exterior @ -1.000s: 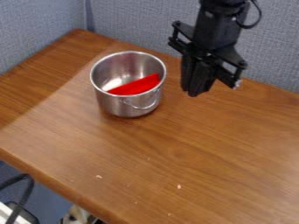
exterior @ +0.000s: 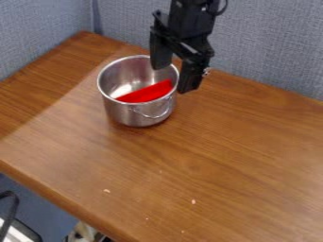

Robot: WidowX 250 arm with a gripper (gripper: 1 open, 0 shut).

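Note:
A silver metal pot (exterior: 139, 113) stands on the wooden table (exterior: 214, 180), with a red elongated object (exterior: 143, 93) inside it. My black gripper (exterior: 178, 71) is above the pot's right side, pointing down and open, with nothing visible between its fingers. Part of the pot's back rim is behind the arm.
Grey padded walls border the table at the back and upper left. The right and front parts of the table are clear. Dark cables and hardware show off the table's edge at the lower left.
My gripper has moved left from over the bare table to the right of the pot to above the pot. The pot and red object look unmoved.

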